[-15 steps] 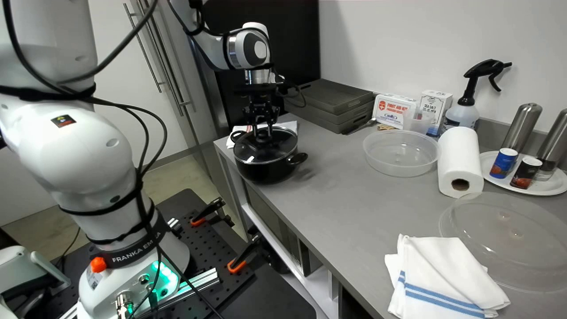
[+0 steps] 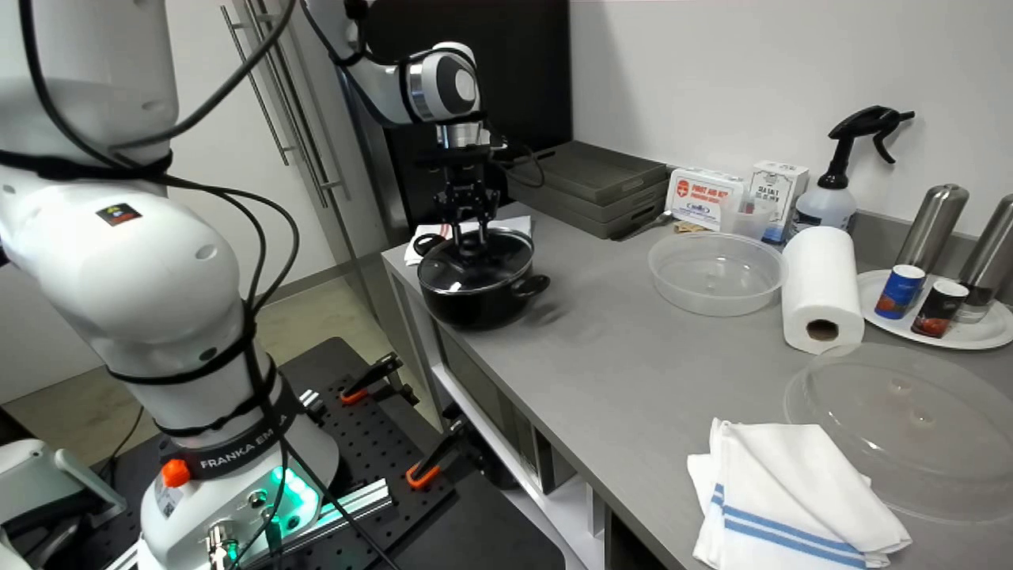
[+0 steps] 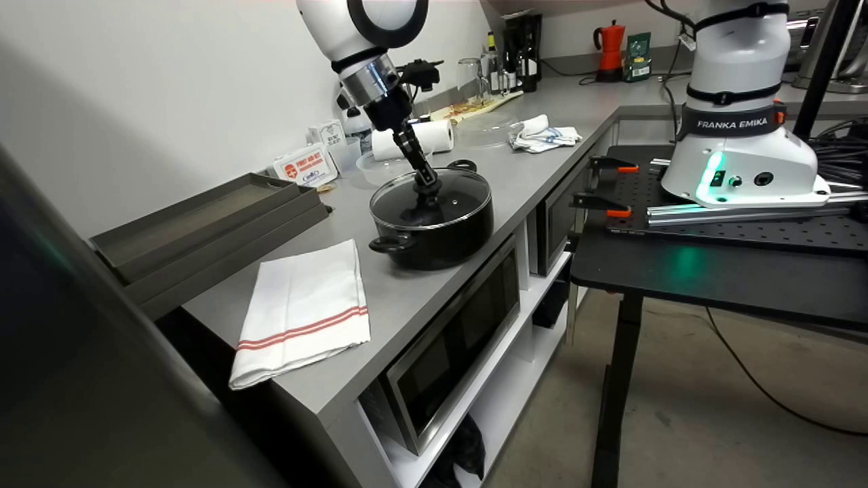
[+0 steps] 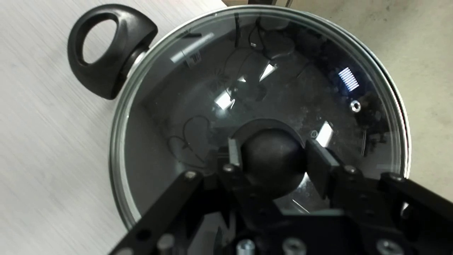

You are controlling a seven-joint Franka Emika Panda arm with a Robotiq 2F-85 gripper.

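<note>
A black pot (image 2: 479, 305) stands near the front edge of the grey counter, close to the end with the red-striped towel. Its glass lid (image 3: 399, 198) lies level on the rim in both exterior views. From above, my gripper straddles the lid's round black knob (image 4: 271, 159), shut on it, with one finger pad (image 4: 234, 153) on either side. One pot handle (image 4: 114, 51) shows at upper left in the wrist view. The inside of the pot is mostly hidden by reflections on the dark glass.
A folded red-striped towel (image 3: 305, 297) lies beside the pot. Grey stacked trays (image 2: 589, 185) stand against the wall. Further along are a clear bowl (image 2: 717, 275), a paper roll (image 2: 821, 285) and a blue-striped towel (image 2: 788, 494). The counter's middle is bare.
The arm has shifted only very slightly. Pot and lid look to be in the same place, and the gripper is still at the knob.
</note>
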